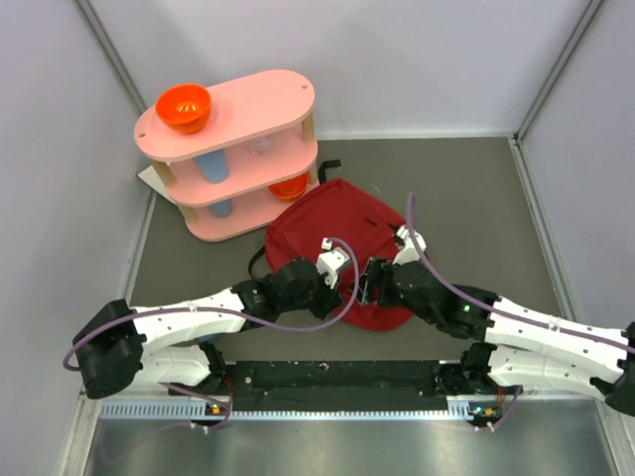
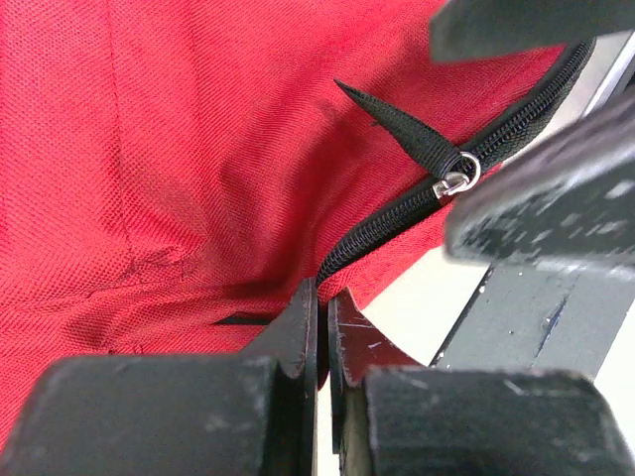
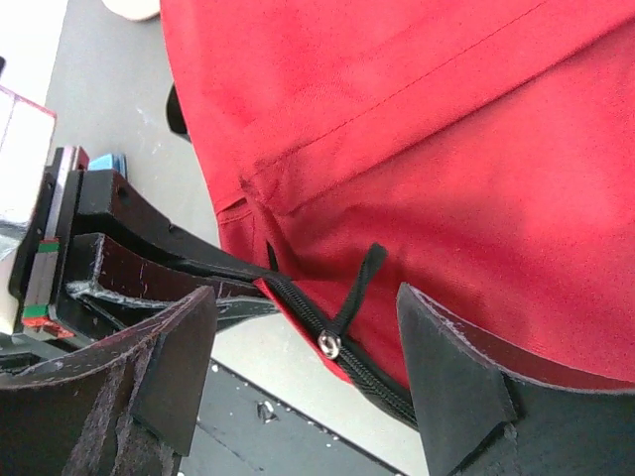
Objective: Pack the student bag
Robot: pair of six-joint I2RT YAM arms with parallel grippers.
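The red bag (image 1: 327,223) lies flat on the table with a black zipper along its near edge. In the left wrist view my left gripper is shut on the bag's red fabric at the zipper's end. The metal slider (image 2: 456,182) and its black pull tab (image 2: 407,129) stand a short way along the zipper. My right gripper is open, with its fingers on either side of the slider (image 3: 329,344) and pull tab (image 3: 357,283), not closed on them. In the top view both grippers hide that edge of the bag.
A pink shelf (image 1: 233,107) stands at the back left, holding orange bowls (image 1: 184,107) and blue cups (image 1: 211,166). Bare grey table (image 1: 466,198) lies to the right of the bag. A black strap (image 1: 328,169) sticks out at the bag's far end.
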